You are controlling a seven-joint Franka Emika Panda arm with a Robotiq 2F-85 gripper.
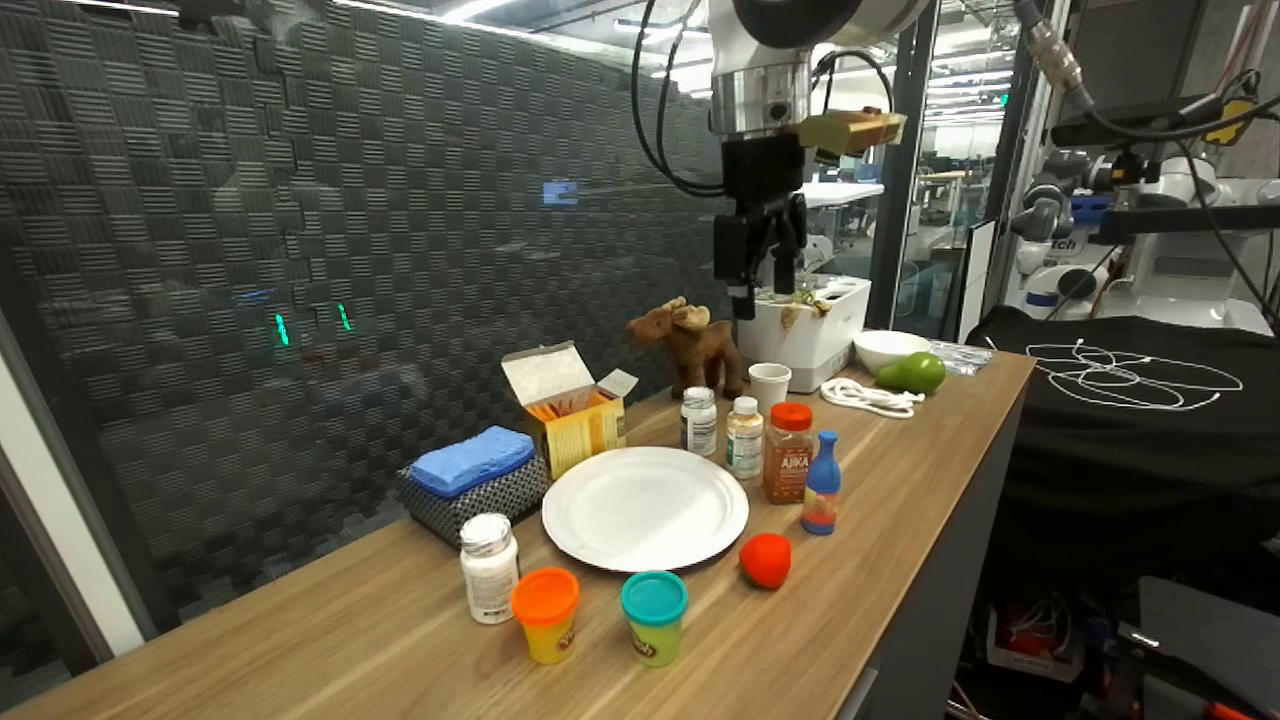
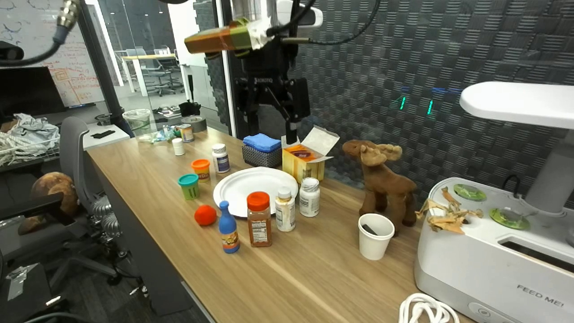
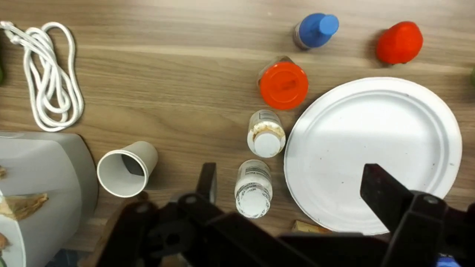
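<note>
My gripper is open and empty, high above the counter. In the wrist view its fingers straddle a white-capped bottle point(image 3: 254, 189) and the left part of a white plate point(image 3: 374, 147), both well below. A second pill bottle point(image 3: 266, 133) and a red-lidded spice jar point(image 3: 283, 85) stand beside the plate. Farther along are a blue bottle point(image 3: 317, 30) and a red tomato-like item point(image 3: 399, 43). From the second exterior view, the gripper point(image 2: 269, 132) hangs over the back of the counter, with the yellow box point(image 2: 302, 161) seen near it.
A paper cup point(image 2: 375, 237), a brown plush moose point(image 2: 383, 180) and a white planter point(image 2: 484, 264) crowd one end. Coiled white cord point(image 3: 53, 80) lies near them. Two Play-Doh tubs point(image 1: 546, 614) and another pill bottle point(image 1: 489, 568) stand beyond the plate. Bare wood runs along the front edge.
</note>
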